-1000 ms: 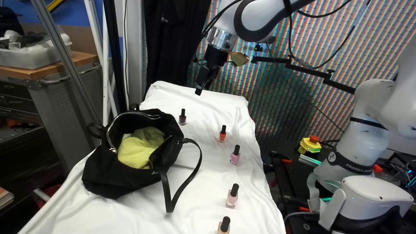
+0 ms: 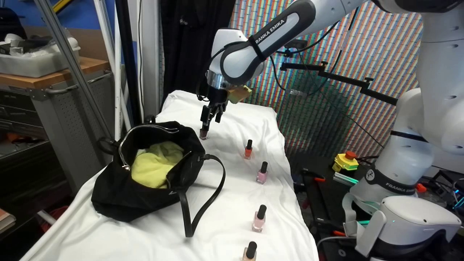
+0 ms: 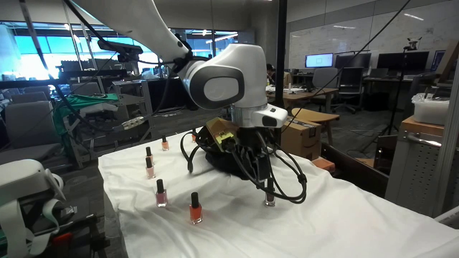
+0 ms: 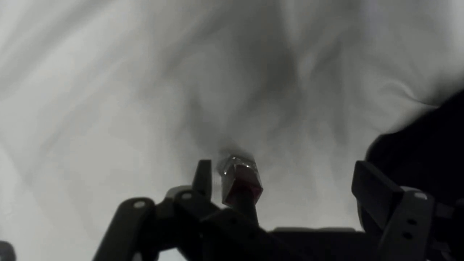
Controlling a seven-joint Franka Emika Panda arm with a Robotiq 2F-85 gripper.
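A dark maroon nail polish bottle (image 4: 242,180) with a black cap stands upright on the white cloth. My gripper is open above and around it, and in the wrist view the bottle lies between the fingers, much closer to the left finger (image 4: 202,178) than to the right one. In exterior view 1 the bottle's glass (image 2: 203,134) shows just under the gripper (image 2: 211,117), its cap mostly hidden. From the other side, the bottle (image 3: 270,198) stands below the gripper and its loose cables. Whether a finger touches the cap cannot be seen.
An open black bag (image 2: 130,200) holding yellow cloth (image 2: 158,165) sits close beside the gripper. Other polish bottles stand in a row: red (image 2: 248,150), mauve (image 2: 261,174), pale pink (image 2: 259,219) and peach (image 2: 249,253). The far end of the white cloth (image 2: 187,104) is clear.
My arm has come down and to the left in exterior view 1, from high above the cloth to the maroon bottle. The bottles and bag stand where they were.
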